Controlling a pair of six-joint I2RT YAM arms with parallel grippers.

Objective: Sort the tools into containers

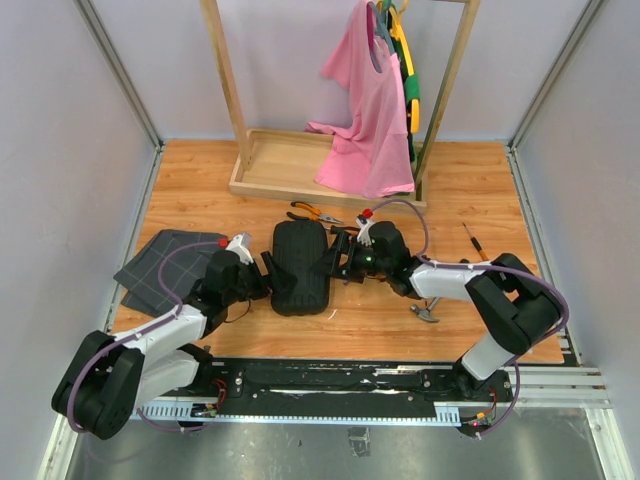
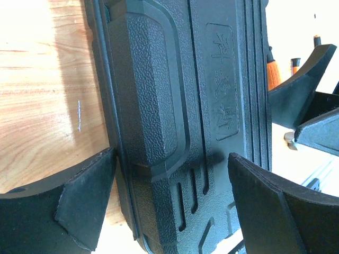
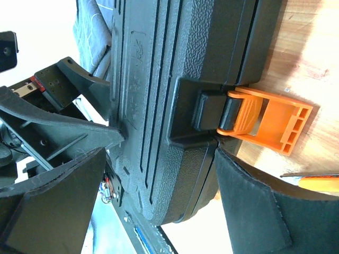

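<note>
A black plastic tool case lies closed at the table's middle, between both grippers. My left gripper is at its left side, part open, its fingertips against the case's edge and lid. My right gripper stands open at the right side, fingertips close to the case near an orange latch, which is flipped out. Orange-handled pliers lie above the case, a screwdriver at the right, and a hammer partly under the right arm.
A folded dark cloth lies on the left. A wooden rack with pink and other garments stands at the back. The front strip of table and far right have some bare room.
</note>
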